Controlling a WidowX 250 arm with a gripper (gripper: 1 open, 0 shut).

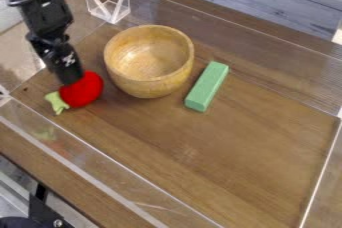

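The black arm reaches in from the top left, its gripper (67,70) low over the left side of the table, open, just above and left of a red round object (83,91). That object has a small green piece (56,103) at its lower left. A wooden bowl (148,57) stands to the right of the gripper.
A green rectangular block (207,86) lies right of the bowl. A clear or white angular holder (110,5) stands at the back left. The right and front of the wooden table are largely clear, with its edge at the left.
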